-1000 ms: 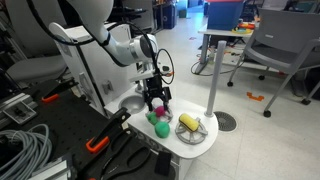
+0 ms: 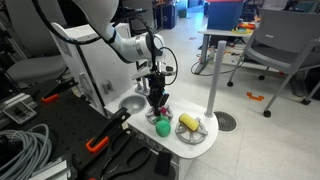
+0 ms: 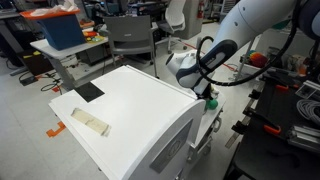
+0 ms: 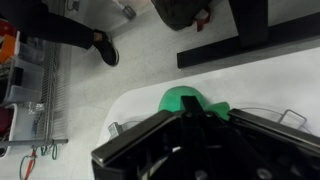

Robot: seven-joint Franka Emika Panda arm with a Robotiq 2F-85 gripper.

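A round green object [image 2: 164, 129] sits near the front edge of the white tabletop, with a yellow object [image 2: 188, 122] on a wire stand to its right. Just beside my gripper [image 2: 158, 109] shows a bit of a pink object [image 2: 166, 111]. My gripper points down low over the tabletop and is shut, with nothing visible held. In the wrist view a green dome [image 4: 180, 99] and a smaller green piece [image 4: 221, 109] show just beyond the gripper, which hides whatever lies beneath it.
A silver bowl [image 2: 131, 102] stands left of the gripper on the tabletop. A white post [image 2: 216, 76] rises at the table's right. A black frame with orange-tipped bars [image 2: 98, 144] is in front. Open floor [image 2: 258, 135] lies to the right.
My gripper has moved slightly right toward the front of the tabletop. It now covers part of the pink object and the smaller green piece that showed before.
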